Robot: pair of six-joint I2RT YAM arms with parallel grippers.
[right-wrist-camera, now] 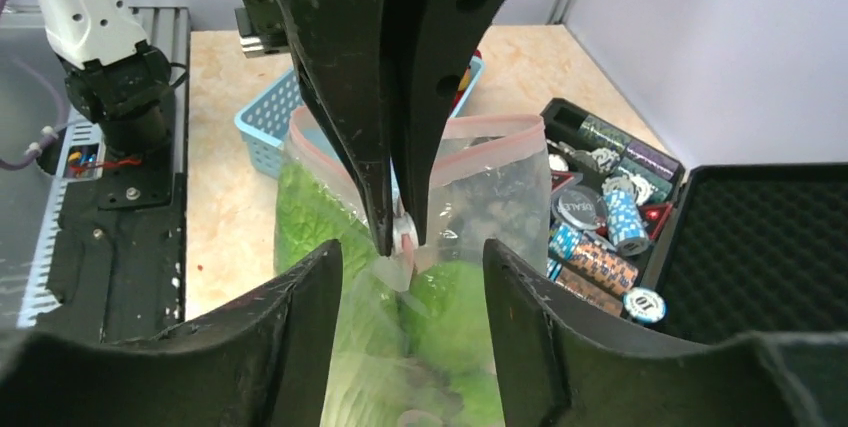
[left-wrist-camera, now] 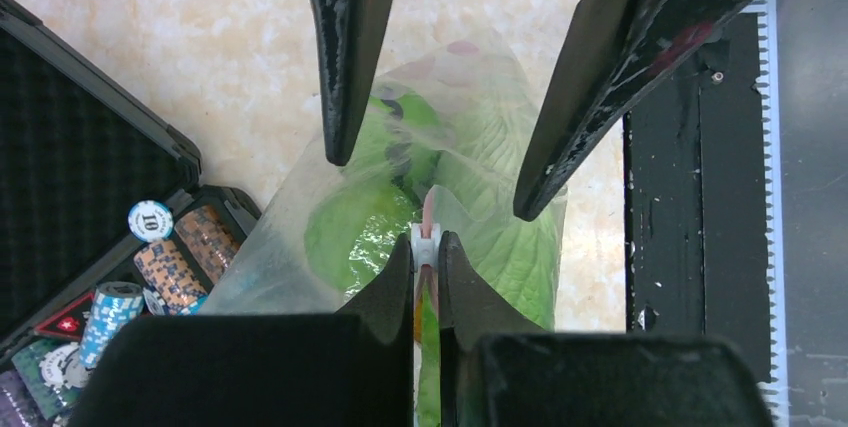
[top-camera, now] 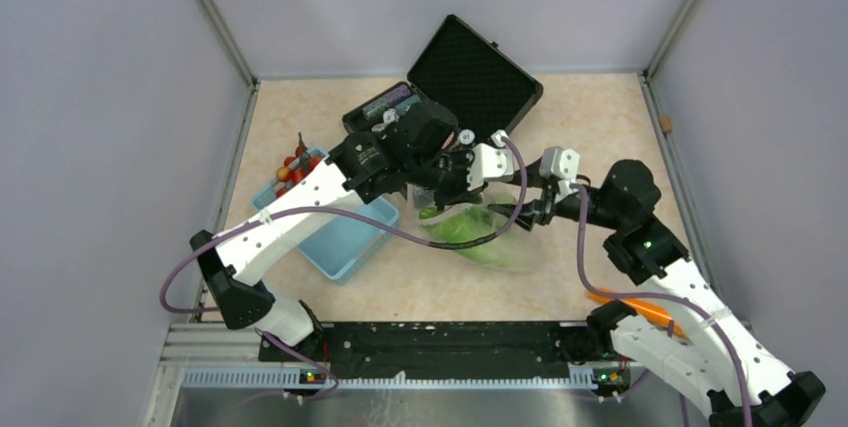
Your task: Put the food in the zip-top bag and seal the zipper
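Observation:
The clear zip top bag [right-wrist-camera: 470, 217] has green food [right-wrist-camera: 450, 317] inside; a large leaf [left-wrist-camera: 505, 237] and a rounded green piece [left-wrist-camera: 345, 237] show through the plastic. A pinkish zipper strip [right-wrist-camera: 495, 155] runs round its mouth, and the two sides stand apart. My left gripper is shut on a pinched end of the strip with a small white piece. Facing it, my right gripper stands open, its fingers either side of that pinched end and nothing gripped. The top view hides most of the left fingertips.
A blue basket [top-camera: 345, 262] with red and orange produce [top-camera: 296, 169] stands left of the bag. Behind is an open black case [top-camera: 470, 72] with poker chips, loose and in stacks. An orange object [top-camera: 640, 307] lies front right, beneath the right arm. The table's front middle is clear.

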